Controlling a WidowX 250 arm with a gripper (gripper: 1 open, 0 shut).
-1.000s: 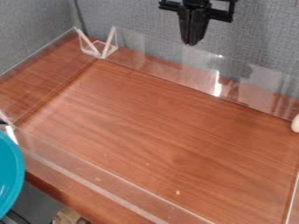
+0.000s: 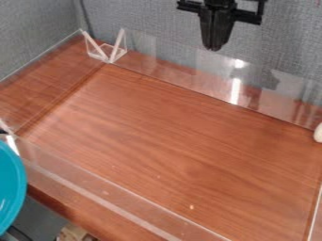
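Note:
My black gripper [image 2: 216, 34] hangs at the top centre-right, high over the back of a wooden tray floor [image 2: 170, 141] with clear low walls. It is shut, with nothing visible between its fingers. The tray floor is bare apart from a few tiny specks.
A blue round object [image 2: 8, 193] sits at the left edge, outside the front wall. A white plastic corner bracket [image 2: 104, 47] stands at the back left. A small white object [image 2: 317, 132] is at the right edge. The middle is clear.
The gripper has moved a little to the right over the last second. Nothing else has visibly changed.

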